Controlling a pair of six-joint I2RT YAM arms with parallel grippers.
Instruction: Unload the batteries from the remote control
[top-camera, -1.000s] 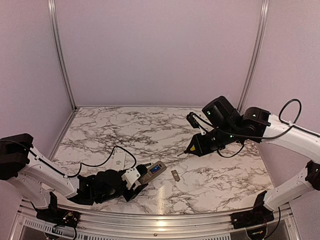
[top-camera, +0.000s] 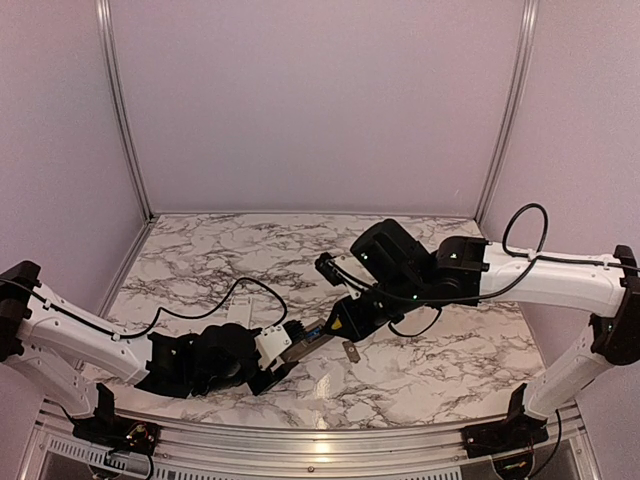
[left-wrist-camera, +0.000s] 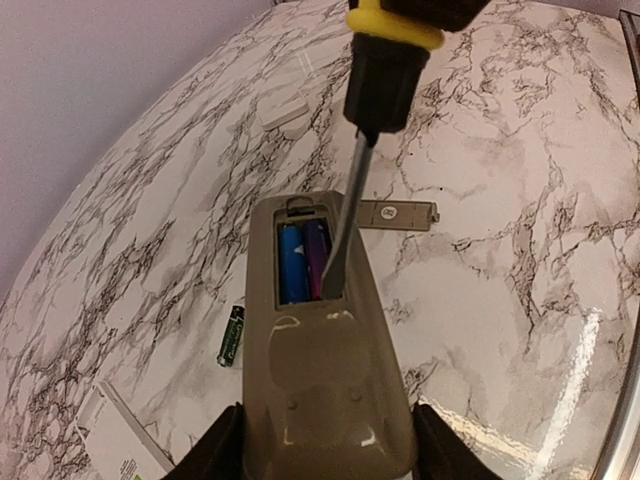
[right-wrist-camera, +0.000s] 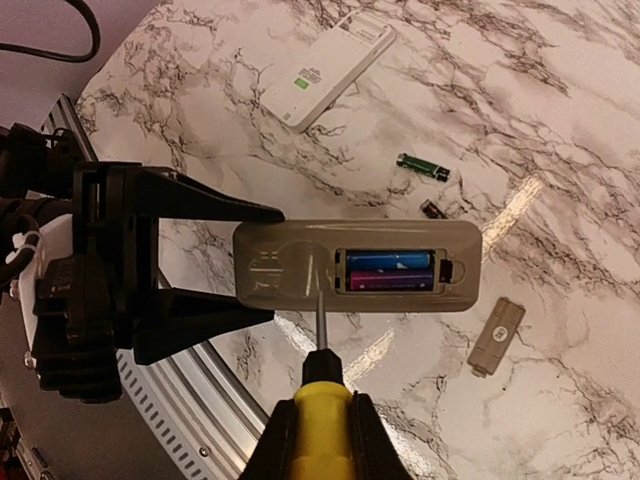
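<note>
My left gripper is shut on the grey remote (left-wrist-camera: 320, 370), which has its back up and compartment open, a blue battery (left-wrist-camera: 293, 262) and a purple battery (left-wrist-camera: 315, 245) inside. My right gripper is shut on a yellow-and-black screwdriver (right-wrist-camera: 322, 410). In the left wrist view the screwdriver's metal tip (left-wrist-camera: 333, 280) is over the compartment's lower end; whether it touches is unclear. The detached cover (right-wrist-camera: 495, 335) lies on the table beside the remote. A loose green battery (right-wrist-camera: 423, 166) lies near it.
A white device (right-wrist-camera: 328, 70) lies at the left of the marble table (top-camera: 260, 240), with another small dark cell (right-wrist-camera: 432, 209) near the green battery. The metal rail (top-camera: 310, 435) runs along the front edge. The back of the table is clear.
My right arm has moved left and down, bringing the screwdriver to the remote. The left gripper with the remote has shifted only slightly.
</note>
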